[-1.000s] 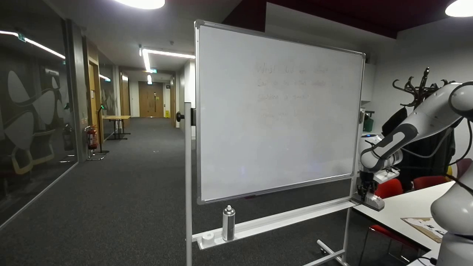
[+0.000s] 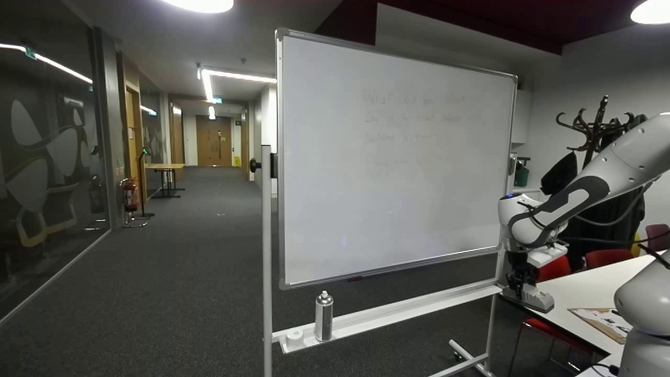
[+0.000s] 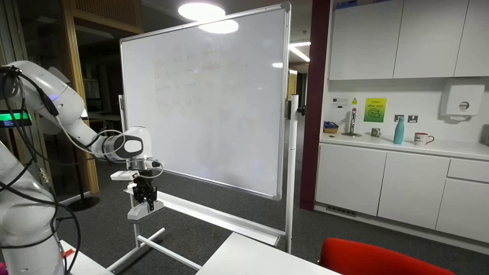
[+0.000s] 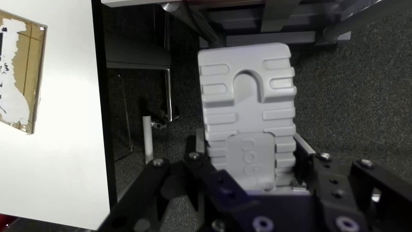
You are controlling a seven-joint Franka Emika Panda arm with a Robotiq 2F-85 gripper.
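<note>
My gripper is shut on a grey ridged board eraser (image 4: 249,112), one finger against each long side. In exterior view 2 the eraser (image 3: 145,211) hangs level below the black gripper (image 3: 147,201), over the floor and short of the whiteboard's tray. The whiteboard (image 2: 395,169) stands upright on its wheeled frame, with faint smudged writing (image 2: 411,119) in its upper part. In exterior view 1 the eraser (image 2: 531,298) shows near the right end of the tray (image 2: 414,308) and close to the table; whether it touches either is hard to tell there.
A silver spray can (image 2: 323,317) and a small white roll (image 2: 294,339) stand at the tray's left end. A white table (image 4: 61,154) bears a torn cardboard piece (image 4: 19,73). Red chairs (image 3: 366,256) stand nearby. The air before the whiteboard is clear.
The arm has come forward toward exterior view 1, and the held eraser looks slightly lower and farther right. Tray items and whiteboard have stayed put.
</note>
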